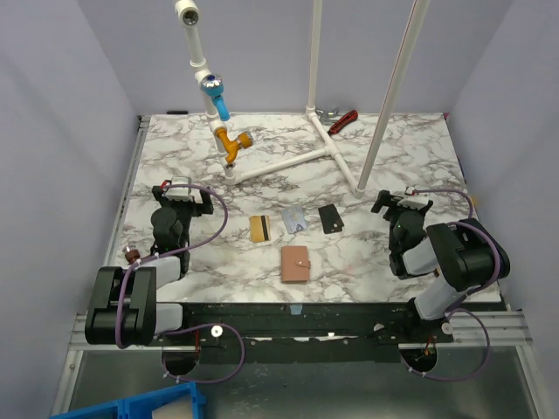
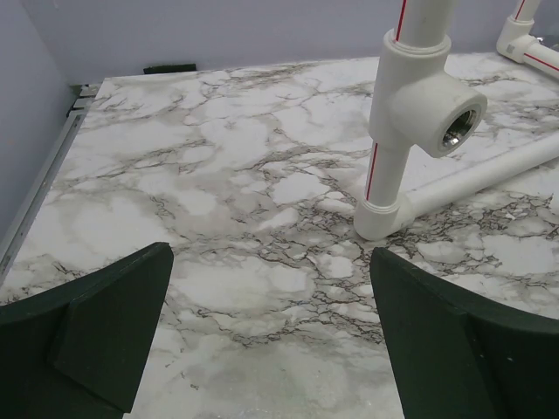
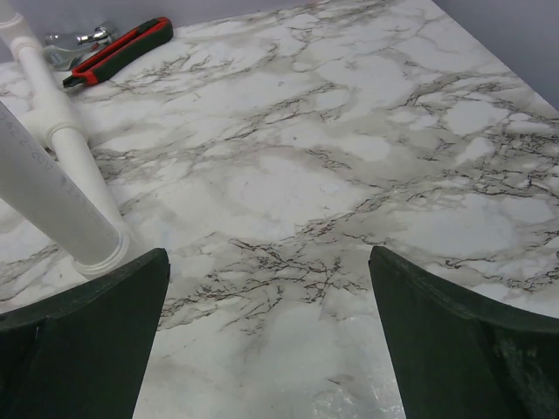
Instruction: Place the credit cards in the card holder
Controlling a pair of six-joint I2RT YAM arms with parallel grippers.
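Three cards lie flat in a row across the middle of the table: a gold card (image 1: pixel 257 229) with a dark stripe, a silver-grey card (image 1: pixel 294 219), and a black card (image 1: pixel 330 218). Closer to the front edge is the brown card holder (image 1: pixel 295 264), folded closed with a small round snap. To the left of the cards stands my left gripper (image 1: pixel 182 194), open and empty; its fingers (image 2: pixel 113 327) are wide apart over bare marble. My right gripper (image 1: pixel 404 202), off to the cards' right, is open too, with only table between its fingers. Neither wrist view shows the cards or holder.
A white pipe frame (image 1: pixel 279 164) stands behind the cards, its uprights rising high, with a blue valve (image 1: pixel 213 87) and an orange tap (image 1: pixel 232 144) on the left one. A red-handled tool (image 1: pixel 343 122) lies at the back. Bare marble surrounds the cards.
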